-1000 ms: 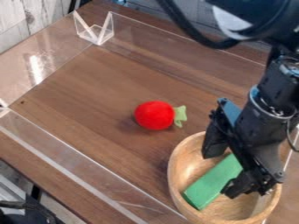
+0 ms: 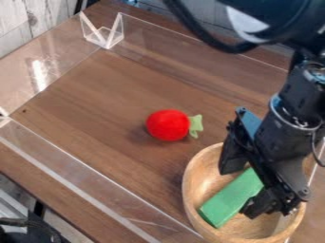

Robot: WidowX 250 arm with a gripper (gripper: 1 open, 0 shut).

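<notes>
A wooden bowl [image 2: 203, 190] sits at the lower right of the table, holding a green block [image 2: 230, 199] that lies tilted along its floor. My gripper [image 2: 252, 180] is down inside the bowl at the block's upper end, its dark fingers open around or over that end; exact contact is hidden by the gripper body. A red tomato-like vegetable [image 2: 169, 124] with a pale green stem lies on the table to the upper left of the bowl.
The wooden table [image 2: 102, 104] has clear room at its middle and left. Transparent edge strips run along its sides, with a clear bracket [image 2: 105, 33] at the back left.
The gripper has shifted very slightly at the bowl; the block and vegetable look unmoved.
</notes>
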